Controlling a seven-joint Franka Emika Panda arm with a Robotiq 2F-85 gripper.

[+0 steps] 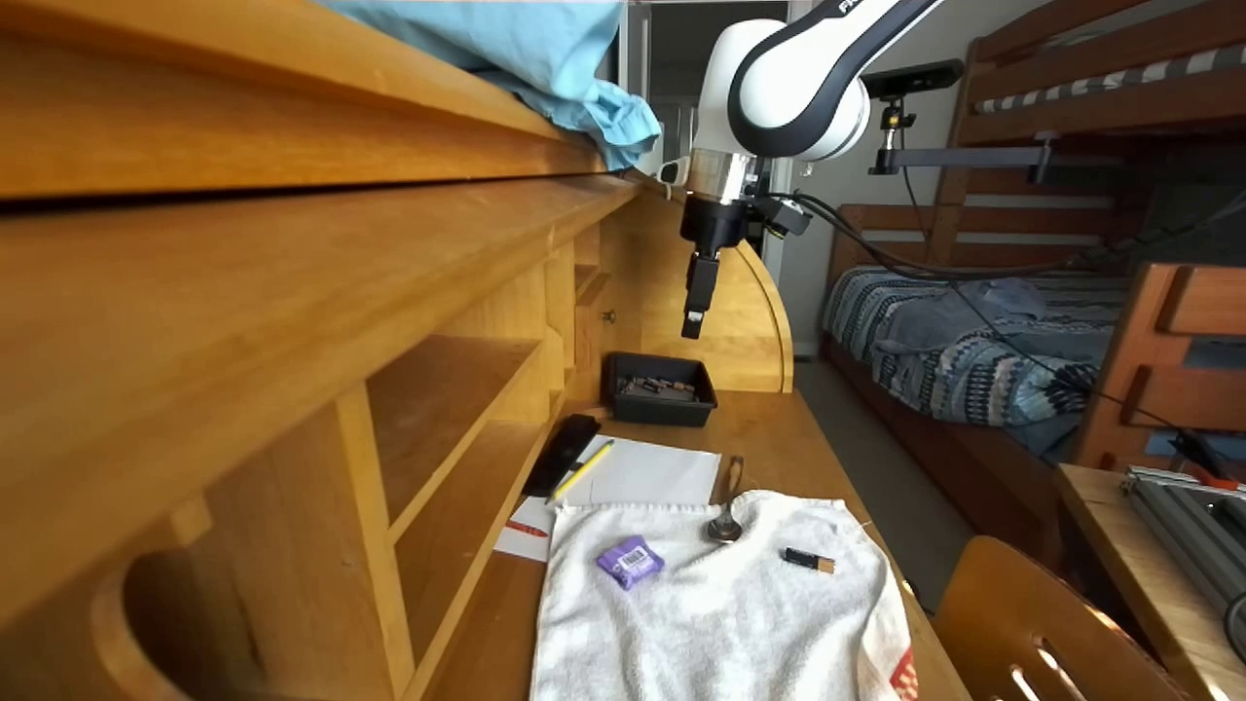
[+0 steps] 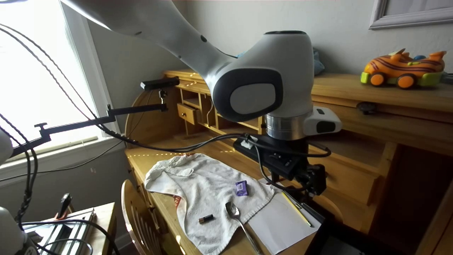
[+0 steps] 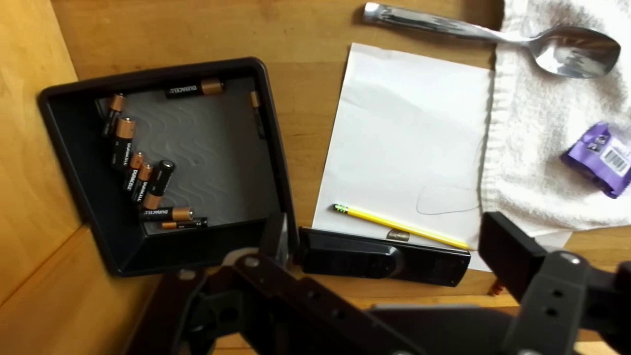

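High over the far end of the desk hangs my gripper [image 1: 694,323], well clear of everything below it. Its two fingers [image 3: 509,251] stand wide apart in the wrist view, so it is open and empty. Several batteries lie in a black tray [image 3: 272,148] below and to the left in that view. One more battery [image 1: 808,561] rests on the white towel [image 1: 689,631]. The towel also carries a purple wrapped packet [image 1: 631,562] and the bowl of a metal spoon [image 1: 725,526].
White paper [image 3: 402,136] covers the desk between tray and towel, with a yellow pencil [image 3: 402,226] on it. A black case [image 3: 378,257] lies along the paper's edge by the shelves. The wooden hutch [image 1: 467,315] borders one side; a chair [image 1: 1040,619] stands opposite.
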